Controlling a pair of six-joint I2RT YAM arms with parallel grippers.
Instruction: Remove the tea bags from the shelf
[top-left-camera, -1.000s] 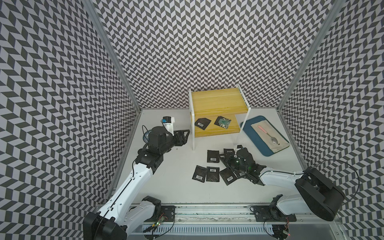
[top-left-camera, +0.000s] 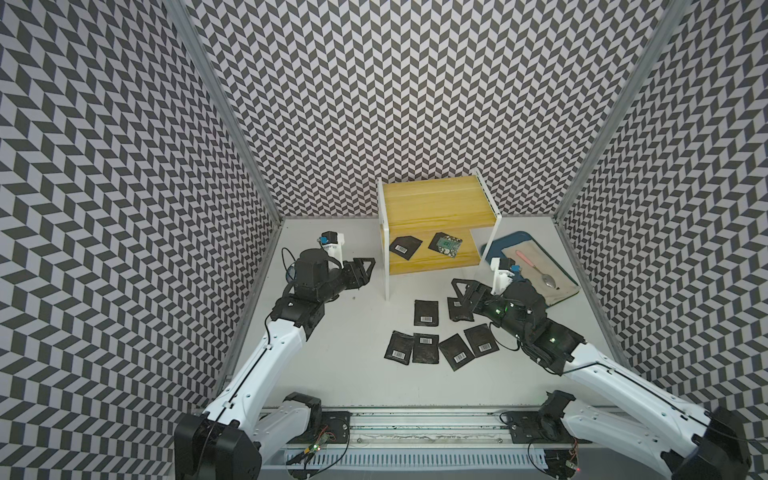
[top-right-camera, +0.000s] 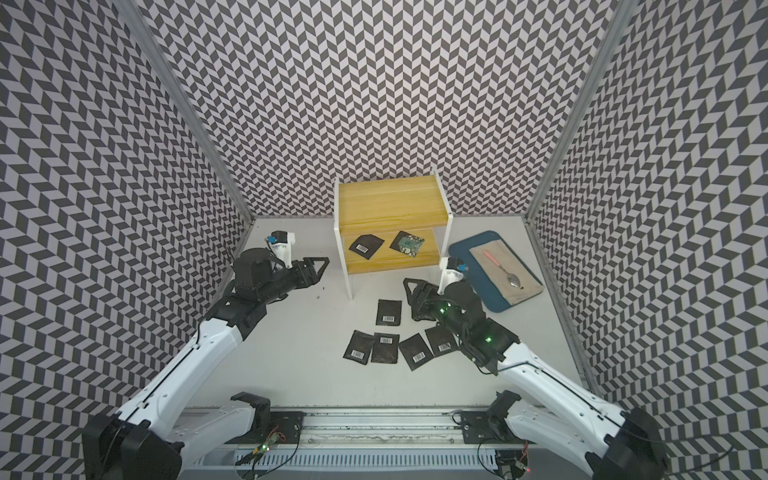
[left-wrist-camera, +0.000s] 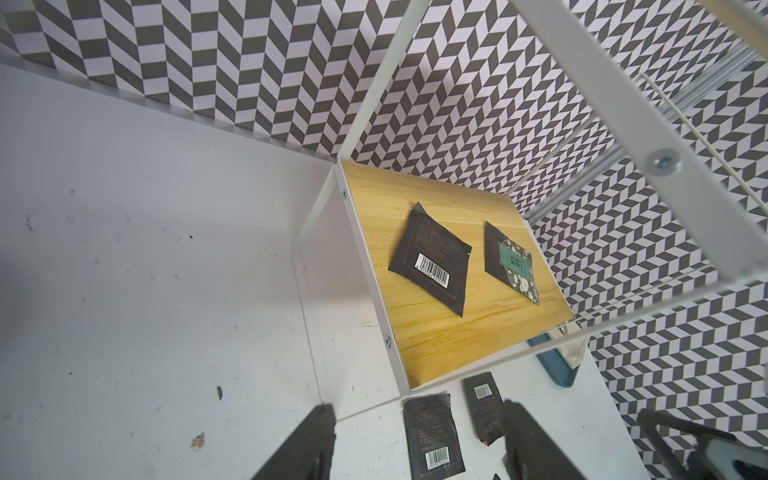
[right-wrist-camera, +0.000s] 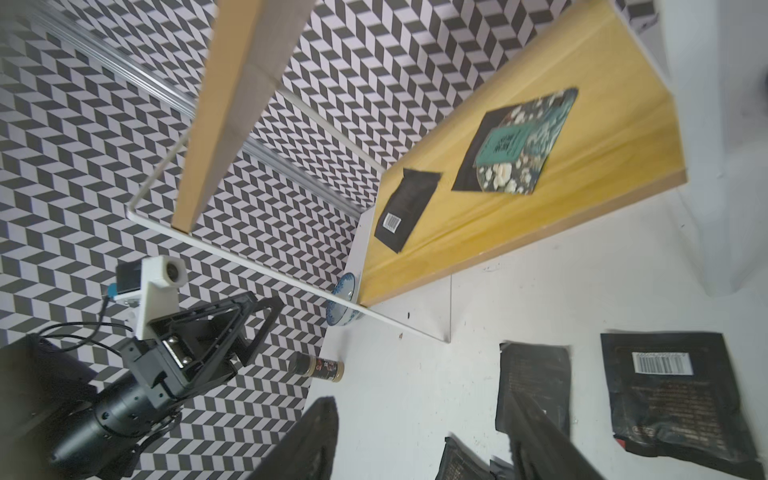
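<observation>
Two dark tea bag sachets lie on the lower board of the wooden shelf (top-left-camera: 436, 200): a plain one with a barcode (left-wrist-camera: 432, 260), and a tea bag with a teal label and floral print (right-wrist-camera: 520, 148) to its right. Outside the shelf's left side, my left gripper (top-left-camera: 369, 269) stands open, its fingers (left-wrist-camera: 308, 444) apart and empty. My right gripper (top-left-camera: 460, 286) hangs in front of the shelf, open, with nothing between its fingers. Several black tea bags (top-left-camera: 425, 349) lie barcode up on the white table before the shelf.
A blue tray (top-left-camera: 520, 292) with a beige cloth and a pink-handled spoon (top-right-camera: 513, 278) lies right of the shelf. White side frames (top-left-camera: 386, 264) bound the shelf. At the left stand a patterned bowl (right-wrist-camera: 342, 297) and a dark jar (right-wrist-camera: 316, 366). The left front table is clear.
My right gripper has risen from low over the table sachets and moved forward toward the shelf. The left arm has shifted slightly to the left. The shelf's tea bags have not moved.
</observation>
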